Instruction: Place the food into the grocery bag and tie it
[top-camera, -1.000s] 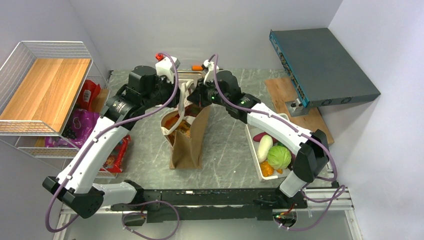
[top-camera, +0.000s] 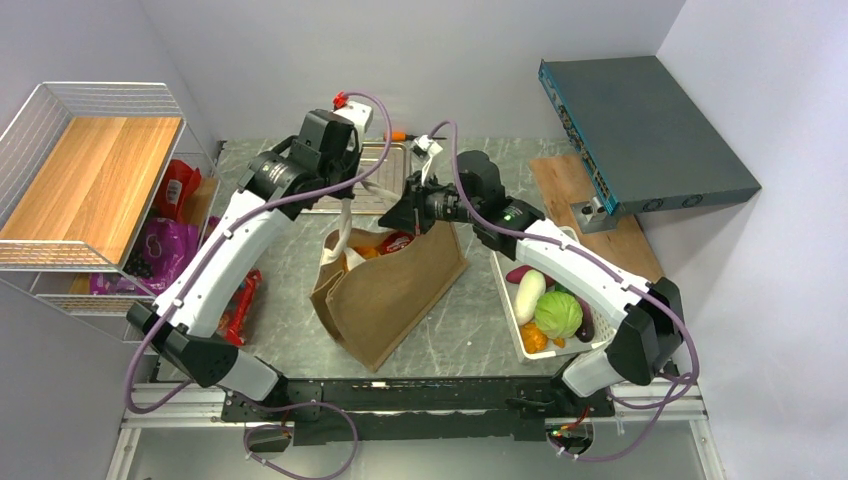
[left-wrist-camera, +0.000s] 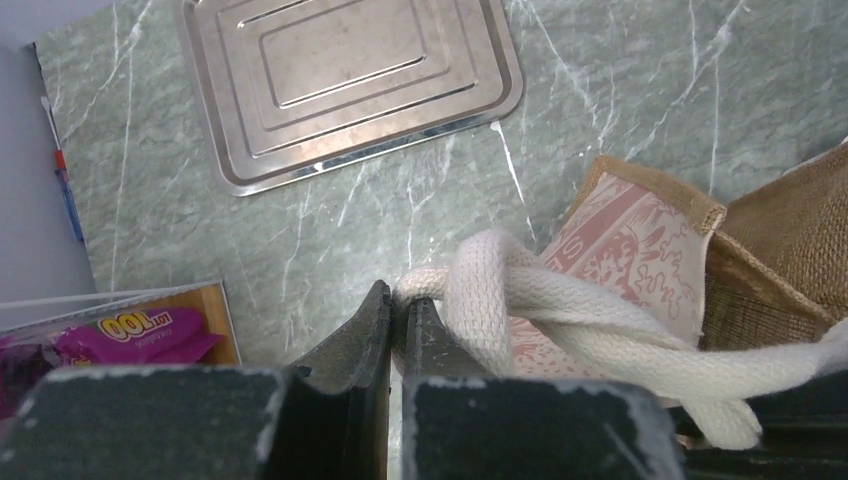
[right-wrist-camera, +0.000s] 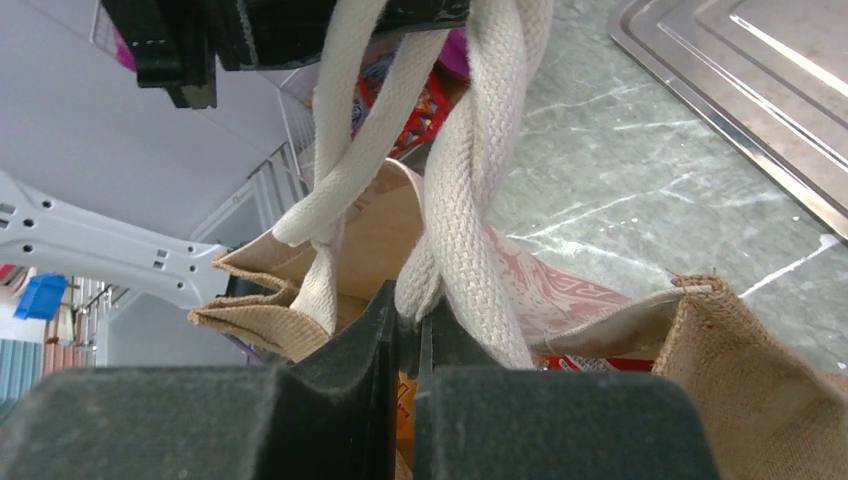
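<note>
The brown grocery bag (top-camera: 395, 300) is tilted on the table below both arms, with orange and red food packets (top-camera: 393, 243) visible in its mouth. Its white rope handles (right-wrist-camera: 490, 200) are twisted around each other above the opening. In the left wrist view, my left gripper is shut on a loop of the white handle (left-wrist-camera: 480, 290). My right gripper pinches another stretch of the rope, its fingertips close over the bag's mouth. How far the strands are knotted cannot be told. In the top view, both fingertips are largely hidden.
A metal tray (left-wrist-camera: 350, 60) lies behind the bag. To the right stands a white basket of vegetables (top-camera: 510, 308), and to the left a wire rack (top-camera: 100, 262) with snack packets. Table surface shows bare between bag and basket.
The bag has swung and tilted, its base moving toward the front and right. Both grippers have shifted right, the right one also lower, and the rope between them is drawn differently.
</note>
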